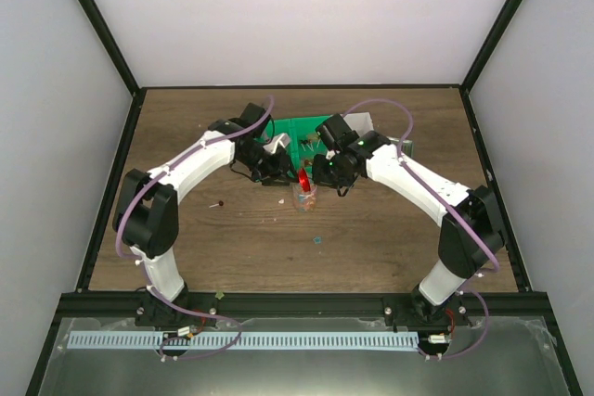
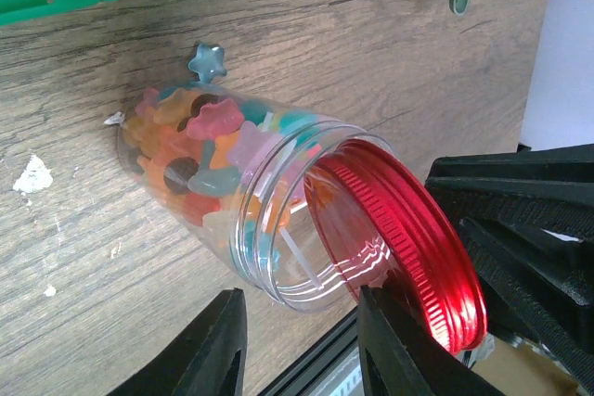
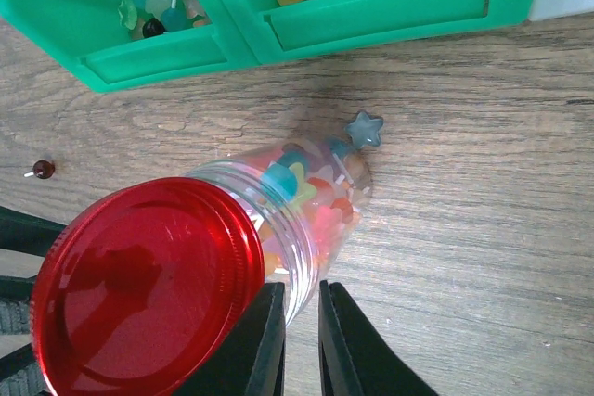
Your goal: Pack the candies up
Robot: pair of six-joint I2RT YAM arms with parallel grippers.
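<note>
The clear jar (image 2: 215,146), full of colourful candies, stands on the table between my two grippers. Its red lid (image 2: 408,238) sits tilted at the mouth, partly off the rim. My left gripper is at the lid's edge: one of its fingers (image 2: 385,340) overlaps the lid, and table shows in the gap. Whether it grips the lid I cannot tell. In the right wrist view the lid's top face (image 3: 158,294) lies left of my right gripper. Those fingers stand slightly apart, nothing visible between them.
Behind the jar lies a green divided tray (image 3: 316,42) with loose candies. A blue star candy (image 3: 365,129) is beside the jar, a brown lollipop (image 3: 43,169) farther left. A white box (image 1: 359,123) stands back right. The front table is clear.
</note>
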